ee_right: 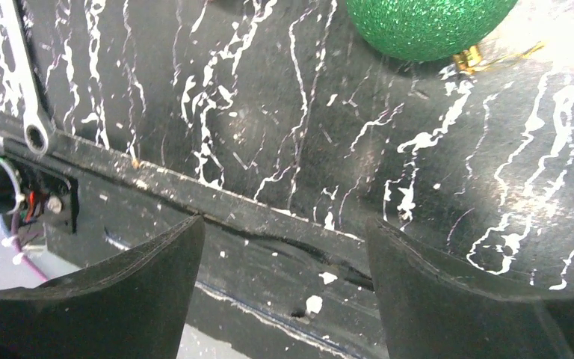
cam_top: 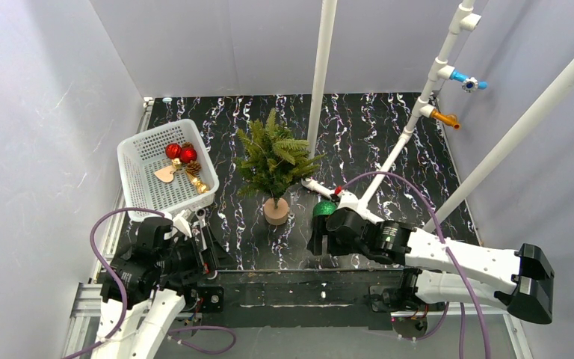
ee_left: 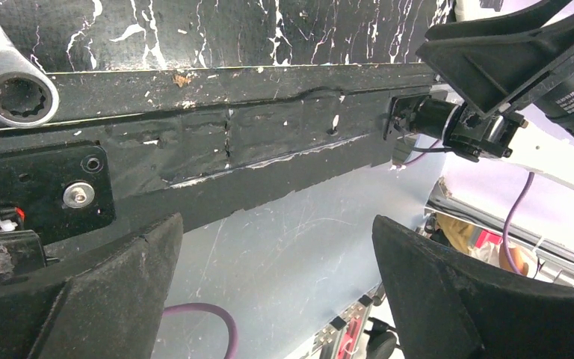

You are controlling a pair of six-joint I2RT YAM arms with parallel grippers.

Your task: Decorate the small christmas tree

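Note:
The small tree (cam_top: 276, 153) stands upright on a round wooden base (cam_top: 276, 211). A white basket (cam_top: 123, 168) holds red baubles (cam_top: 188, 154), pine cones, a wooden heart (cam_top: 164, 173) and gold ornaments. A green glitter bauble (cam_top: 324, 206) is partly hidden behind my right gripper (cam_top: 320, 245); in the right wrist view the bauble (ee_right: 430, 19) lies beyond and above the open fingers, not between them. My left gripper is low at the front left, open and empty, over the table edge by a wrench (ee_left: 15, 93).
White pipes (cam_top: 403, 142) stand behind and right of the tree, with blue and orange valves (cam_top: 445, 118). A wrench (ee_right: 34, 120) lies at the front left edge. Bare table (cam_top: 247, 247) shows in front of the tree's base.

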